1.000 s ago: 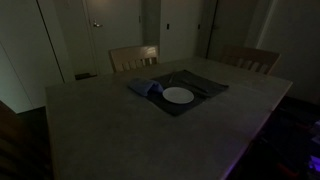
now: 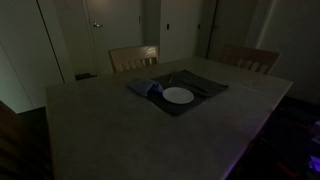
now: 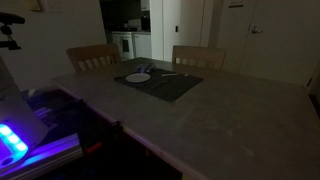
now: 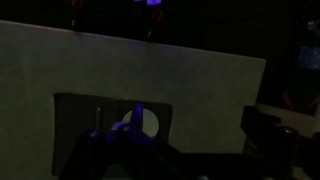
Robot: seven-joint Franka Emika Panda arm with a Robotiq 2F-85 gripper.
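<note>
A dark placemat (image 2: 168, 106) lies on the table (image 2: 110, 130), with a white plate (image 2: 178, 96) on it. A bunched blue cloth (image 2: 145, 87) rests at the plate's left in exterior view 1. Thin utensils (image 2: 199, 87) lie on the mat beyond the plate. In the dim wrist view, the plate (image 4: 151, 123) and mat (image 4: 72, 110) show below, partly covered by a dark finger. My gripper appears as two dark, widely separated fingers, so it looks open, with tabletop and part of the plate and mat visible between them. Neither exterior view shows the gripper.
Wooden chairs (image 2: 134, 58) (image 3: 93, 56) stand at the table's edges. The robot's base, lit blue (image 3: 12, 142), is beside the table in exterior view 2.
</note>
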